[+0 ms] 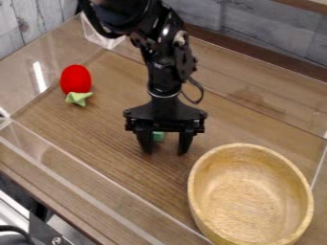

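My black gripper (167, 136) hangs low over the wooden table at the centre, its fingers down in front of a green object (157, 136), mostly hidden behind the gripper. Whether the fingers grip it I cannot tell. To the left lie a red object (76, 77) and a pale green piece (78, 99) just in front of it.
A large tan bowl (250, 193) fills the front right, close to the gripper. The table (90, 153) is bare at the front left and at the back right. A wall stands along the back left edge.
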